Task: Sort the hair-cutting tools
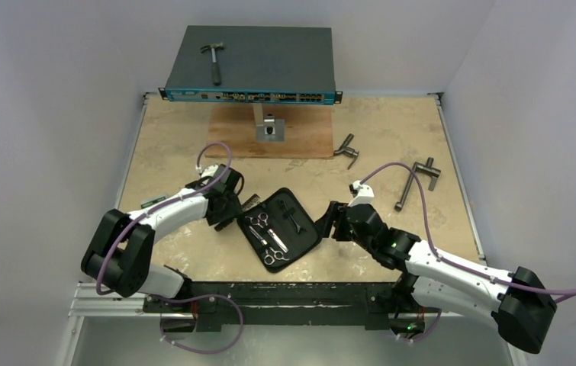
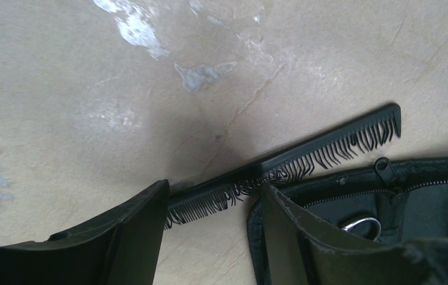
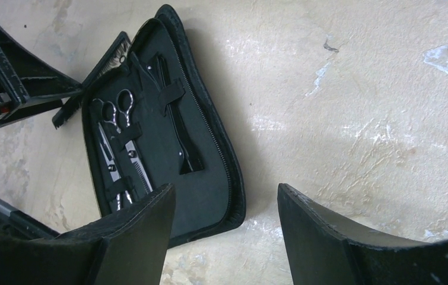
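A black comb (image 2: pixel 334 139) lies slantwise on the table, its teeth side close to the zip edge of the black case (image 2: pixel 435 169). My left gripper is over the comb, its fingers part open on either side of a stretch of it, not closed on it. In the right wrist view the open case (image 3: pixel 200 208) holds two pairs of silver scissors (image 3: pixel 132 151) and a black tool (image 3: pixel 180 127) under straps. My right gripper stands open near the case's right corner, with nothing between its fingers.
Metal pipe-like tools (image 1: pixel 419 179) lie on the right, another (image 1: pixel 347 150) near the wooden board (image 1: pixel 307 133). A rack unit (image 1: pixel 262 65) with a hammer (image 1: pixel 215 65) stands at the back. A green board (image 1: pixel 152 201) is partly behind the left arm.
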